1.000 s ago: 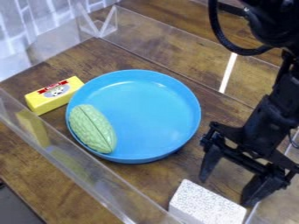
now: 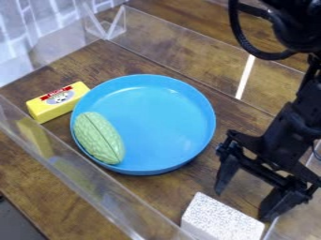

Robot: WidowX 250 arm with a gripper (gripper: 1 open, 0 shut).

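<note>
My black gripper (image 2: 261, 187) is at the right of the camera view, low over the wooden table and just above a white speckled block (image 2: 221, 221) at the bottom. It is open, with its dark fingers apart and nothing visible held between them. A blue plate (image 2: 167, 116) sits in the middle, with a pale green leaf-shaped object (image 2: 98, 137) on its left part.
A yellow box (image 2: 58, 101) with a label lies at the left. Clear walls run along the left and lower-left of the table (image 2: 63, 202). Bare wood is free above and to the right of the plate.
</note>
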